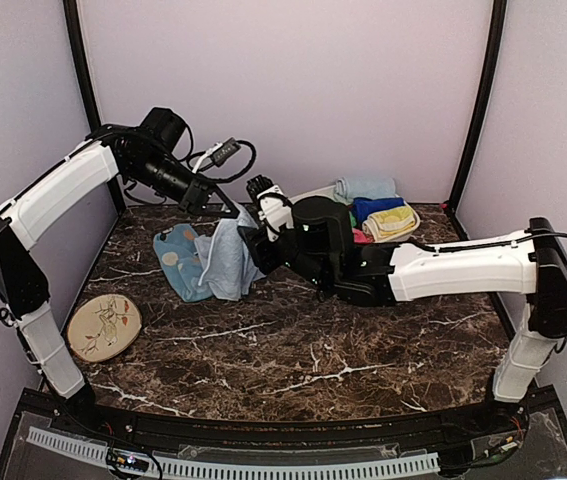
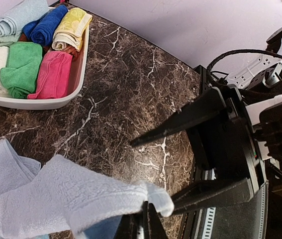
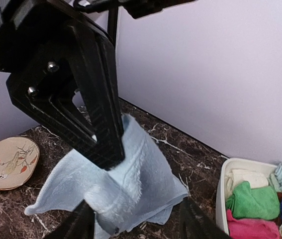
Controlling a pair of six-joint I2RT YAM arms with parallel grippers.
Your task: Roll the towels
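Observation:
A light blue towel (image 1: 228,262) hangs by its upper end from my left gripper (image 1: 233,211), which is shut on that end. In the left wrist view the towel (image 2: 86,196) spreads leftward from the fingertips. My right gripper is part open beside the held end, its lower finger (image 2: 213,194) close against the cloth edge. In the right wrist view, the towel's upper part (image 3: 136,159) lies partly between the blurred right fingers; I cannot tell whether they touch it. The lower towel end drapes over a spotted blue cloth (image 1: 176,255).
A white bin (image 3: 221,199) with several folded and rolled towels stands at the back right. To the left lies a round plate-like piece (image 1: 104,328) with a branch pattern. The front middle of the dark marbled table (image 1: 303,355) is free.

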